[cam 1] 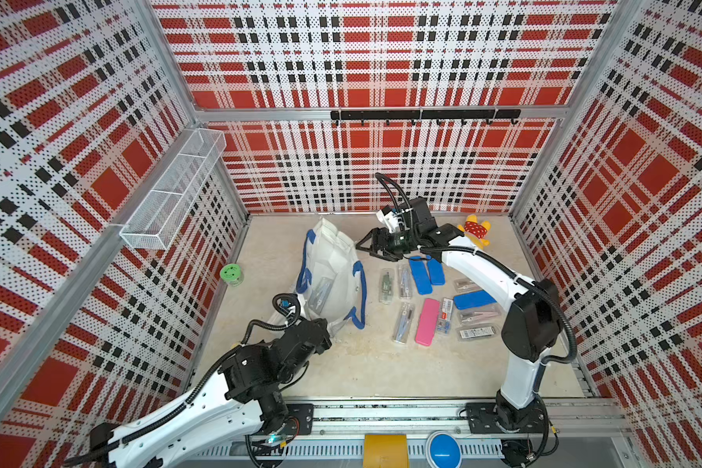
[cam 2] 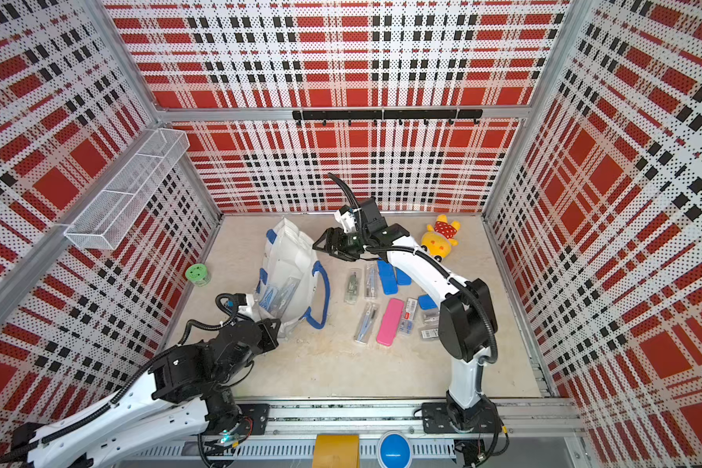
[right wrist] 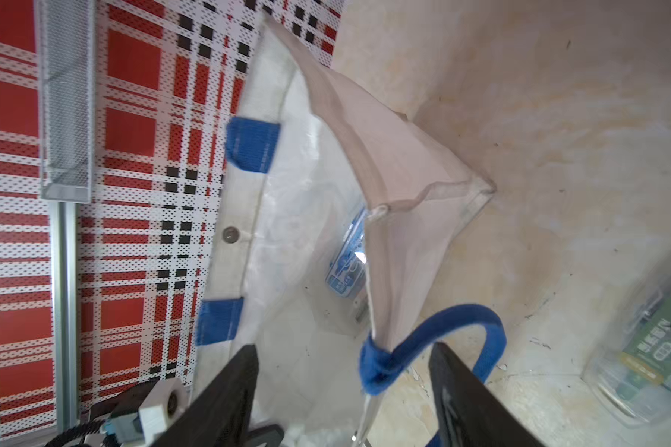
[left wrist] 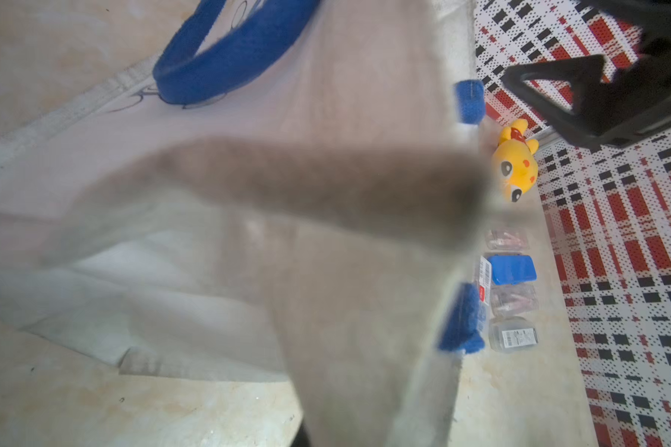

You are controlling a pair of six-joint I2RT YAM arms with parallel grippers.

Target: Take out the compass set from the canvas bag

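The white canvas bag (cam 1: 339,292) with blue handles stands open left of middle; clear cases with blue contents (right wrist: 346,268) lie inside it. My left gripper (cam 2: 269,331) is at the bag's near end, shut; in its wrist view blurred canvas fills the middle and hides whatever is between its fingers. My right gripper (cam 1: 362,245) is open, raised just right of the bag's back half, with a blue handle (right wrist: 462,316) below its fingers in the right wrist view.
Several pencil cases, including a pink one (cam 1: 426,321), and a yellow plush toy (cam 2: 436,241) lie on the right. A green spool (cam 1: 231,273) sits left of the bag. The front middle is clear. A wire basket (cam 1: 171,187) is mounted on the left wall.
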